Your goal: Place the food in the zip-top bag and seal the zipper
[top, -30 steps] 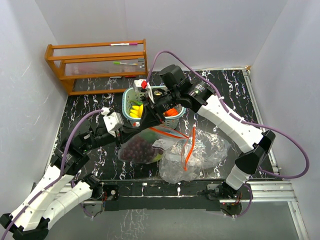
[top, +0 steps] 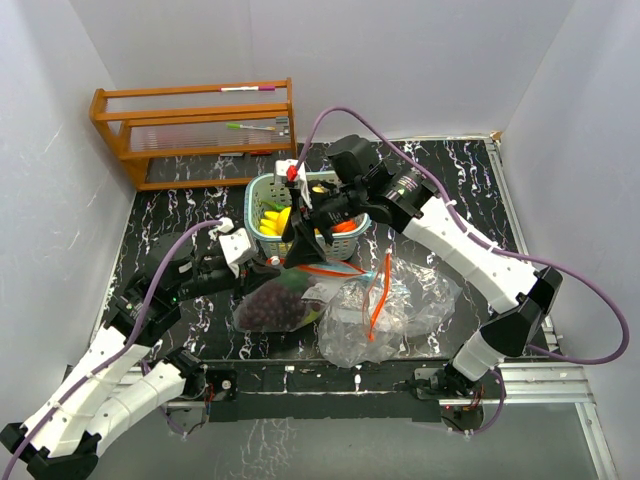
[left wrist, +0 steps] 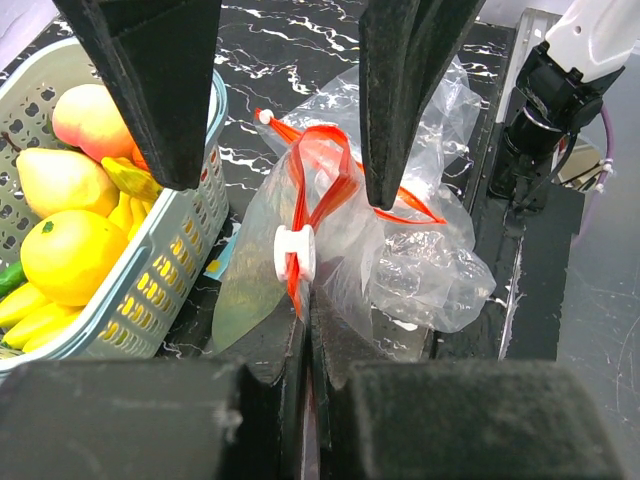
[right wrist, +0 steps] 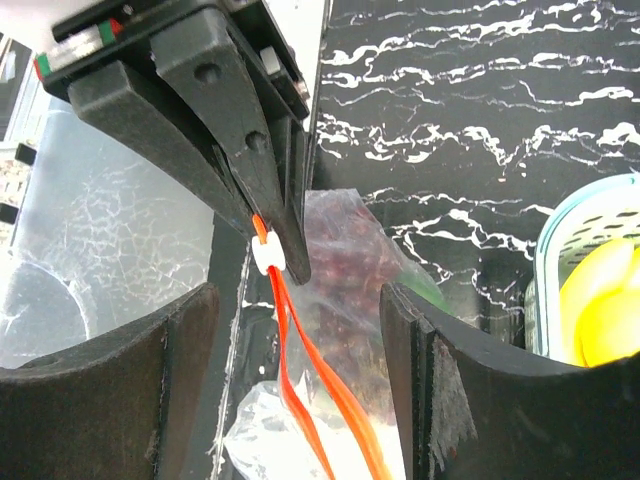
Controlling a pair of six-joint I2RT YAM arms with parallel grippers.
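Observation:
A clear zip bag [top: 276,305] with grapes and a green item inside lies in front of the basket. My left gripper [top: 264,270] is shut on its red-zippered top edge, beside the white slider [left wrist: 294,252], as the left wrist view shows. My right gripper [top: 305,240] hangs just above that zipper with its fingers apart, nothing between them; in the right wrist view the zipper [right wrist: 325,375] runs below them.
A basket [top: 258,190] of toy fruit stands behind the bag. More empty bags [top: 390,315] with red zippers lie to the right. A wooden rack [top: 190,113] is at the back left.
My right gripper has moved slightly up and away from my left gripper, which has shifted only a little with the bag's edge.

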